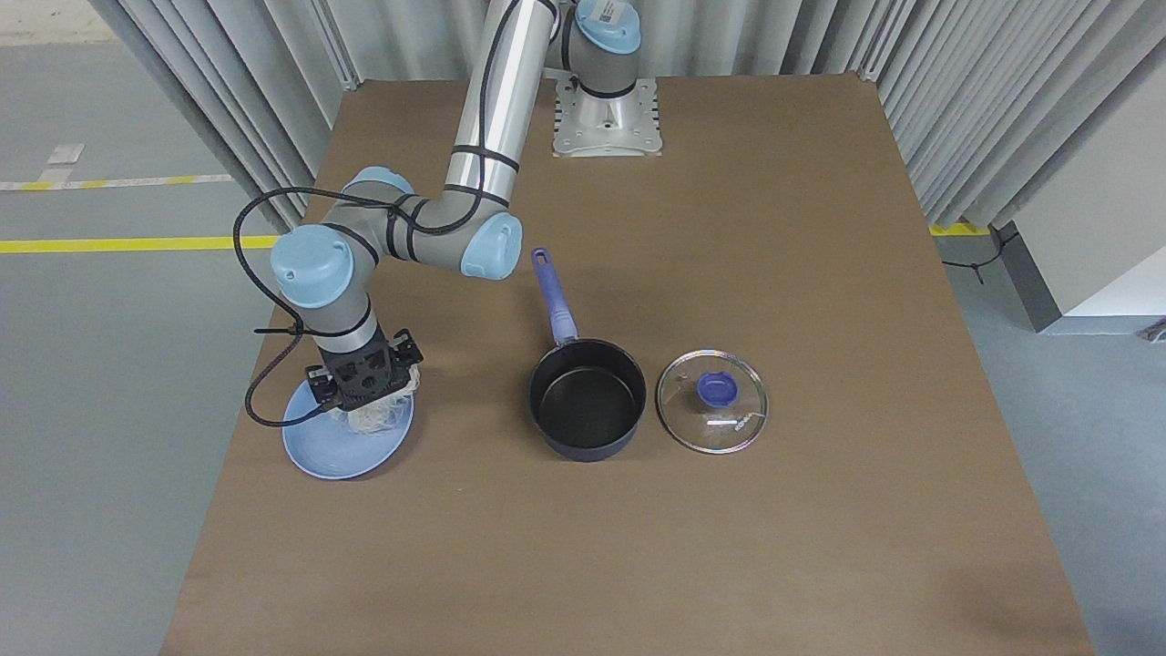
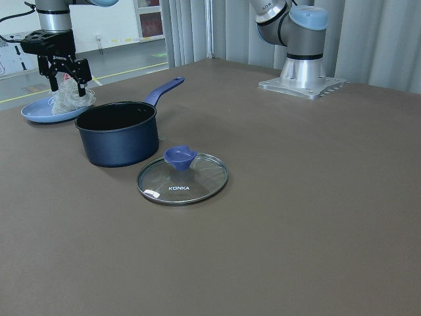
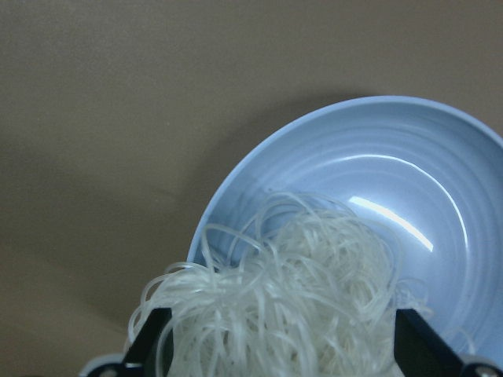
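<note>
A pile of thin white noodles point(image 3: 283, 306) lies on a light blue plate point(image 3: 424, 196) at the table's left. My gripper point(image 2: 68, 87) is down over the noodles; in the wrist view its two black fingers stand apart at the lower left and lower right, open, with strands lying between and around them. In the front view the gripper body hides most of the noodles. An empty dark saucepan point(image 1: 587, 406) with a blue handle point(image 1: 555, 296) stands right of the plate. Its glass lid point(image 1: 712, 426) with a blue knob lies flat to the pan's right.
The brown table point(image 1: 820, 525) is clear at the front and across the right. My arm's base point(image 1: 607, 131) is at the back edge, with curtains behind. The plate sits near the table's left edge.
</note>
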